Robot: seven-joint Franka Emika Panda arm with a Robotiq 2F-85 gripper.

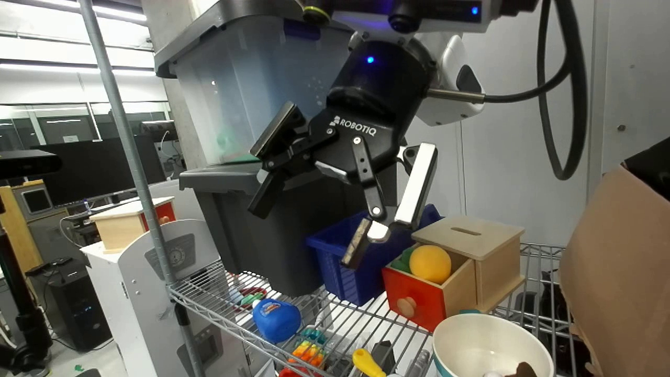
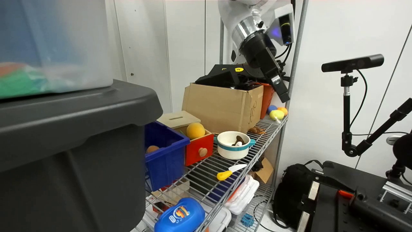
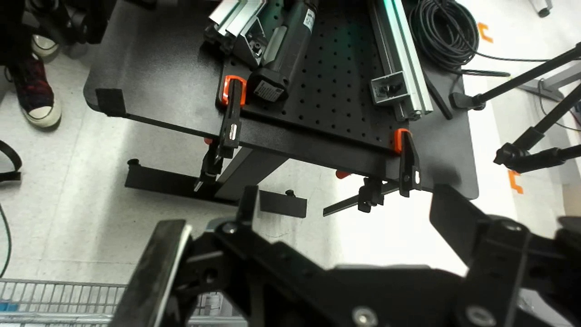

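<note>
In exterior view 1 my gripper hangs above the wire shelf, tilted, its two fingers spread wide with nothing between them. The wrist view agrees: the gripper is open over bare floor beside a black table. Below it on the shelf, a wooden box has its red-fronted drawer pulled out, with an orange ball inside. Close by stand a white bowl with a teal band and dark items in it, a blue bin and a yellow-handled knife.
Large dark tubs are stacked left of the blue bin. A blue bottle lies by the shelf's front edge. A cardboard box stands behind the bowl. The wrist view shows clamps on the black table's edge.
</note>
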